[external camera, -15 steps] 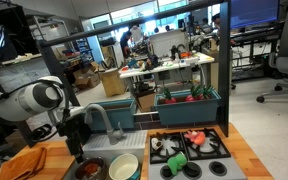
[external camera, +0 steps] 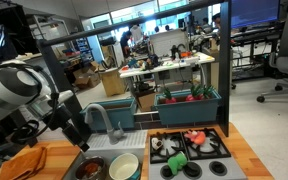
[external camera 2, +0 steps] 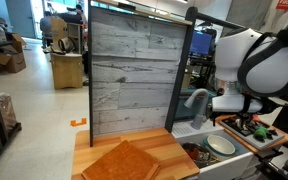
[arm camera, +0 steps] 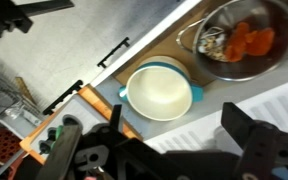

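Observation:
In the wrist view my gripper is open, its two dark fingers wide apart with nothing between them. Beyond the fingers, a cream pot with teal handles (arm camera: 159,93) stands empty. A metal colander or pan (arm camera: 246,68) beside it holds orange and pale pieces. Exterior view 1 shows the gripper (external camera: 82,144) above and left of the pan (external camera: 92,168), with the cream pot (external camera: 125,166) to the pan's right.
A grey stove top (external camera: 192,155) carries a green item (external camera: 177,162) and a pinkish-red item (external camera: 195,135). The faucet (external camera: 101,117) rises behind the sink. An orange cloth (external camera 2: 120,164) lies on the wooden counter (external camera 2: 170,158), which has bare room around it.
Over the last second my gripper has risen and moved slightly to the right and toward the front, away from the pan. The pan and pot look unmoved.

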